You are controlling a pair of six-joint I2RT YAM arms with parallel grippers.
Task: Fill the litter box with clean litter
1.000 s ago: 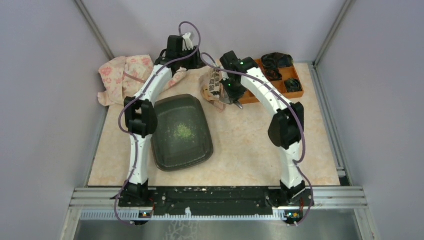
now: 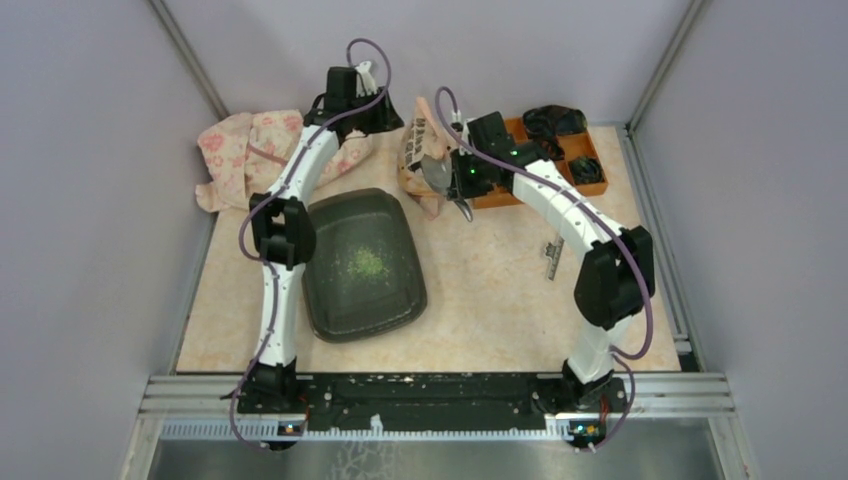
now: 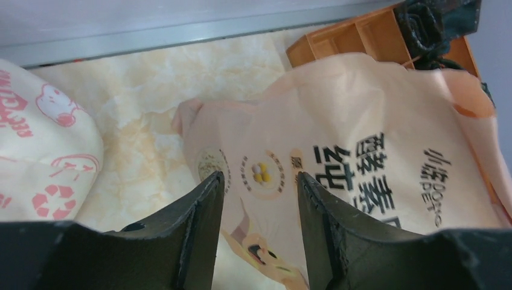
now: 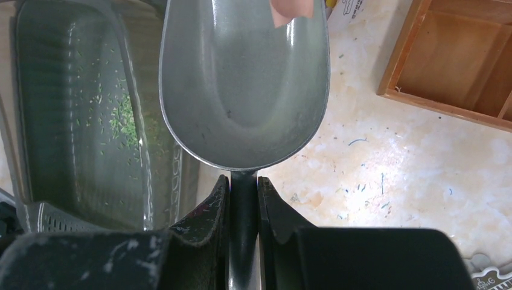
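The dark green litter box (image 2: 345, 305) lies left of centre, with a small scatter of green litter (image 2: 368, 263) on its floor. Behind its right back corner stands the pale litter bag (image 2: 416, 150), printed with dark lettering. Just left of the bag, my left gripper (image 2: 398, 126) is open; in the left wrist view, its fingers (image 3: 202, 232) are apart with the bag beyond them. My right gripper is shut on the handle of the grey scoop (image 4: 241, 96). The scoop's bowl looks empty, and a pinkish flap of the bag overlaps its top edge.
A wooden compartment tray (image 2: 595, 187) holding black items sits at the back right. At the back left lies a pink patterned bag (image 2: 240, 150). A small silvery tool (image 2: 552, 258) rests on the right. The table's front middle is clear.
The right forearm has swung rightward, while the scoop has shifted slightly left and shows more of its bowl. My left gripper has moved a little left. The litter bag's lettering shows less from above.
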